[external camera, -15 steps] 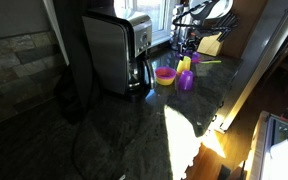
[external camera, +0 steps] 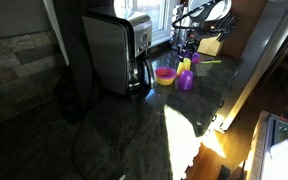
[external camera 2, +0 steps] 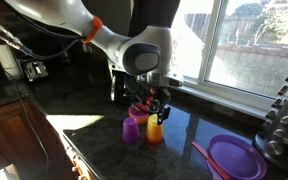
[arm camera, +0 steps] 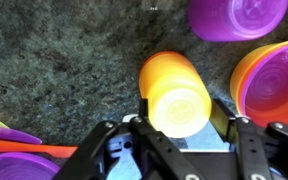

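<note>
An orange-yellow cup (arm camera: 174, 85) stands on the dark counter, its pale round end facing the wrist camera. My gripper is part open, one finger on each side of that end, with only a thin gap showing; contact cannot be made out. From the second exterior view, the gripper (external camera 2: 160, 108) is directly over the orange cup (external camera 2: 155, 131). Close by stands a purple cup (external camera 2: 131, 131). The first exterior view shows the yellow cup (external camera: 184, 65) behind the purple cup (external camera: 186, 80).
A pink and yellow bowl (arm camera: 274, 85) sits close to the cups. Toward the other side lie a purple plate (external camera 2: 240, 154) and an orange-red utensil (external camera 2: 210, 160). The window (external camera 2: 254, 55) and a spice rack (external camera 2: 282, 115) border the counter. A coffee maker (external camera: 124, 50) stands near the bowl.
</note>
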